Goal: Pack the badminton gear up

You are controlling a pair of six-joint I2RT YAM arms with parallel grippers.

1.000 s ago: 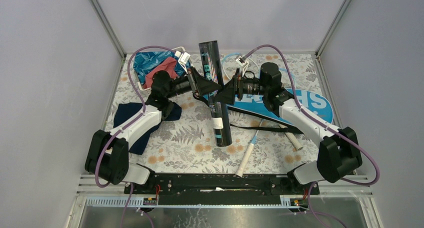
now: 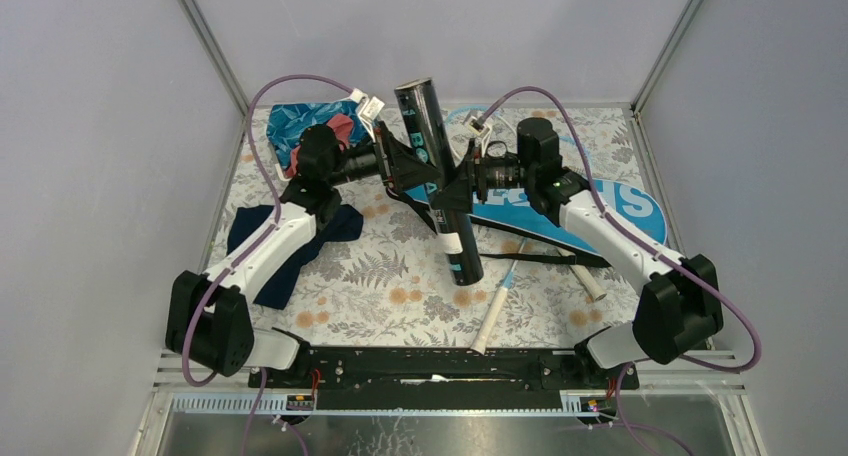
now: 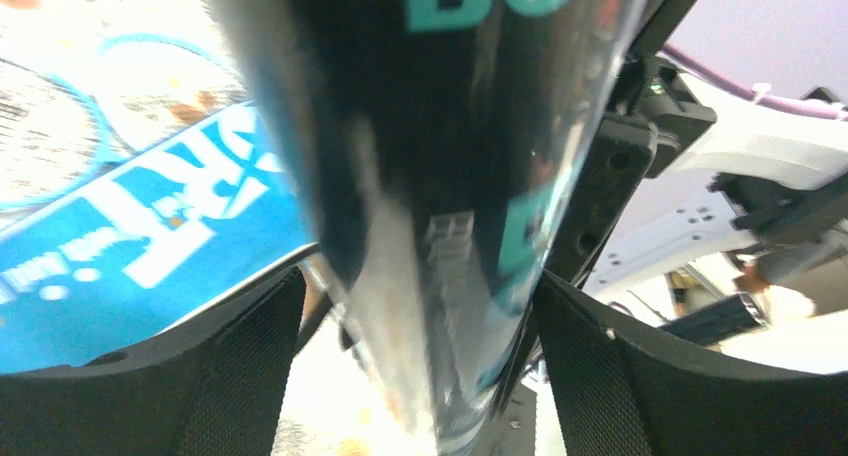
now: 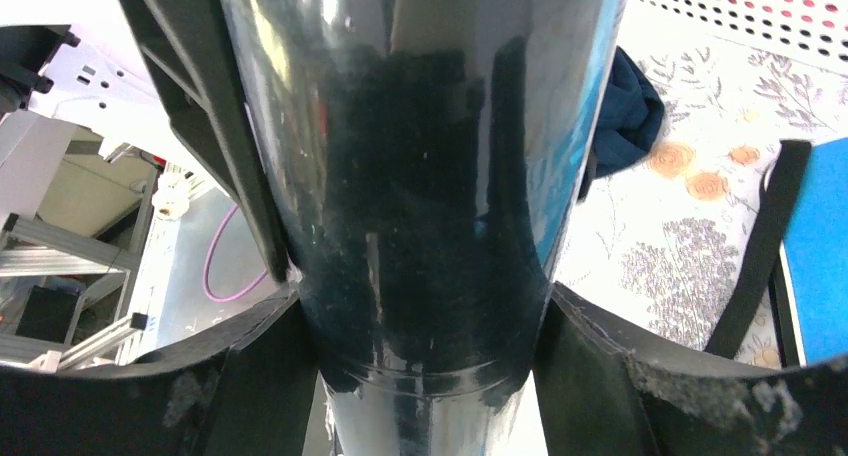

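A long black shuttlecock tube (image 2: pixel 450 244) hangs tilted over the middle of the table. My right gripper is shut on it, fingers on either side in the right wrist view. My left gripper (image 2: pixel 410 166) is at the tube's upper part from the left; in the blurred left wrist view its fingers stand apart around the tube, and contact is unclear. A blue racket bag (image 2: pixel 620 216) with a black strap lies at right, with two racket handles (image 2: pixel 490 316) in front and racket heads behind, partly hidden.
A white basket with blue and red cloth is at the back left. Dark blue cloth (image 2: pixel 285 286) lies at the left. The front middle of the patterned table is fairly clear.
The tube has tilted, its bottom end moving rightward and its top slightly left. My left gripper has moved slightly up in the top view.
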